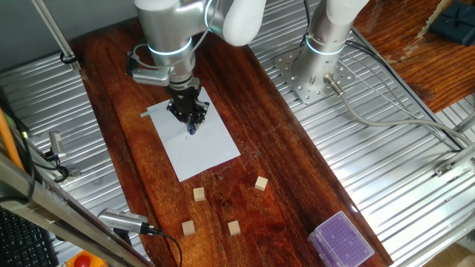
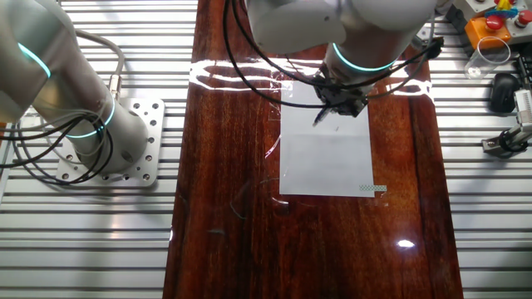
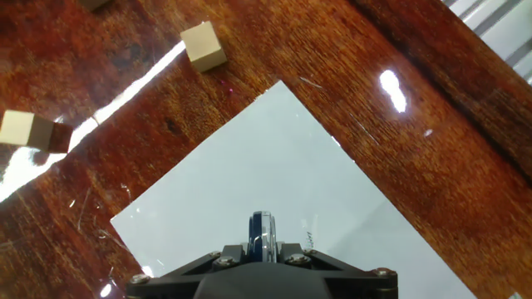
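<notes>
A sheet of white paper (image 1: 199,148) lies flat on the dark wooden table. Over its upper part is my gripper (image 1: 190,119), pointing down and shut on a dark, shiny pen (image 3: 263,236). The wrist view shows the pen's end between the fingers, above the paper. Close to its right is a small dark zigzag mark (image 3: 310,240) on the sheet. Whether the pen's tip touches the paper I cannot tell. In exterior view 2 the arm covers the far part of the sheet, and the thin tip (image 2: 319,118) shows below the gripper.
Several small wooden blocks, one of them a cube (image 1: 261,183), stand on the table beyond the sheet. A purple box (image 1: 344,240) sits near the table edge. My arm's base (image 1: 312,74) is mounted beside the table. Bare wood surrounds the paper.
</notes>
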